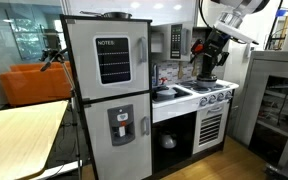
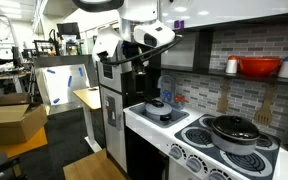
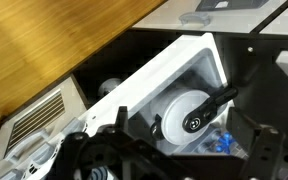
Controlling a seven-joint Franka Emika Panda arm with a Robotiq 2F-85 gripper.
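Observation:
My gripper is open, its dark fingers apart along the lower edge of the wrist view with nothing held between them. Beyond them in that view lies a light round pot with a black handle (image 3: 196,118), in the sink basin of the white counter (image 3: 134,82). Exterior view 2 shows this pot (image 2: 157,107) in the sink, below the gripper (image 2: 138,78). In exterior view 1 the gripper (image 1: 196,48) hangs above the counter, well clear of the pot (image 1: 165,93).
A dark lidded pot (image 2: 236,131) stands on the stove. Above it, a red bowl (image 2: 260,66) sits on a shelf. The open microwave (image 1: 176,42) is close to the gripper, and the tall fridge (image 1: 112,60) stands left of the counter.

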